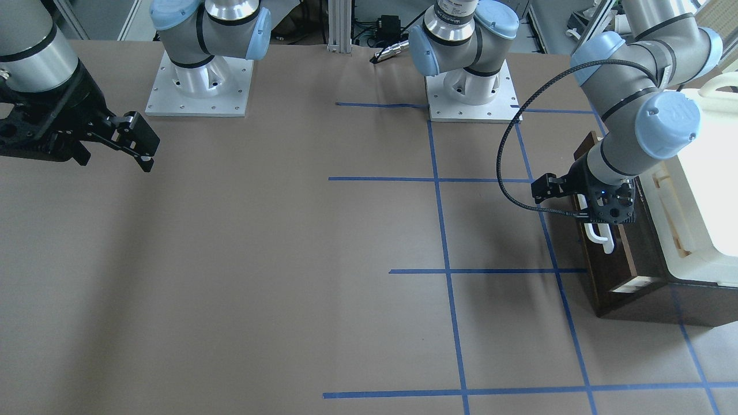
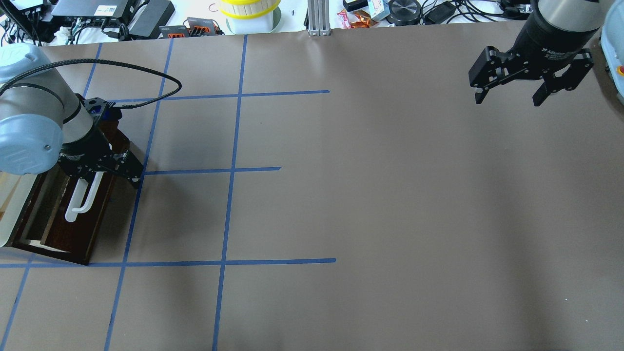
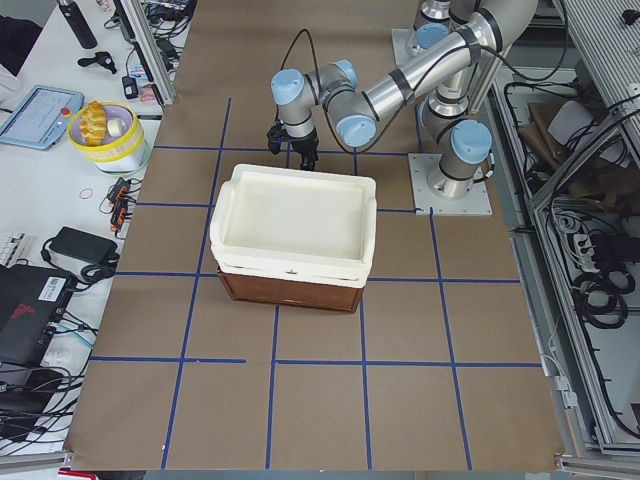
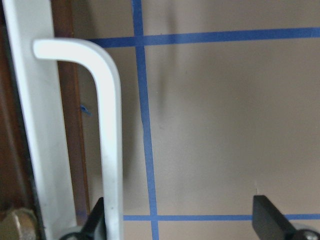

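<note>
A dark wooden box (image 1: 657, 304) with a white tray (image 3: 295, 225) on top stands on the taped floor, a drawer on its side pulled slightly out, with a white handle (image 2: 93, 190). My gripper (image 1: 567, 193) is at that drawer, over the handle in the top view. In the left wrist view my gripper has its fingertips far apart, the handle (image 4: 110, 135) up against the left one and open floor between them.
Another arm with a black gripper (image 2: 523, 76) hangs over the far side of the table. More arm bases stand behind. The middle of the taped surface is clear. Cluttered side tables lie beyond the edges.
</note>
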